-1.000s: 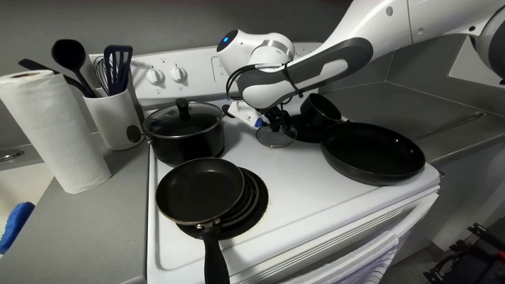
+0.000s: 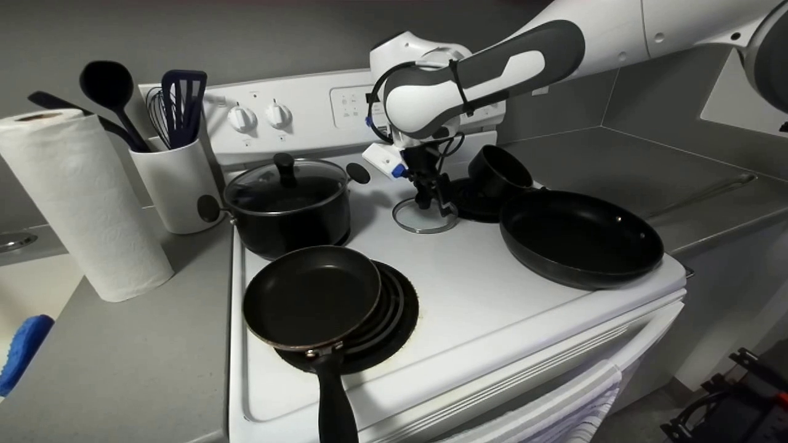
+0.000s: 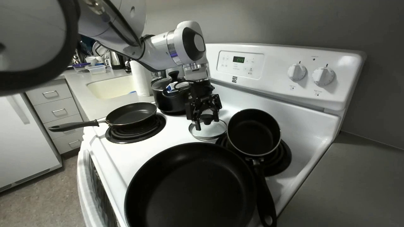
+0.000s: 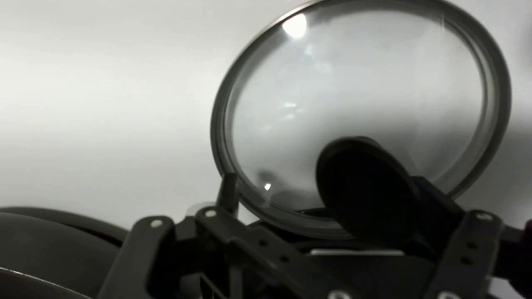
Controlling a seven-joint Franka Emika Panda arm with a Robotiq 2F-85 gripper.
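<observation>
A small round glass lid (image 2: 414,220) with a metal rim and black knob lies on the white stovetop, left of the small saucepan (image 2: 500,171). My gripper (image 3: 207,119) is over the lid with its fingers spread. In the wrist view, the black knob (image 4: 366,194) stands between the open fingers, much closer to the right finger than to the left finger (image 4: 228,193). Whether the knob touches the right finger I cannot tell. The saucepan is uncovered and empty on the rear right burner, its handle (image 3: 266,200) pointing toward the right.
A large frying pan (image 2: 580,240) occupies the front right, close to the saucepan. A lidded pot (image 2: 292,221) stands at the rear left, with a smaller frying pan (image 2: 314,299) in front of it. Bare stovetop (image 2: 450,295) shows in the middle.
The glass lid has shifted slightly left and lower in exterior view 1. My wrist has turned more upright, and the gripper's fingers now show more clearly above the lid.
</observation>
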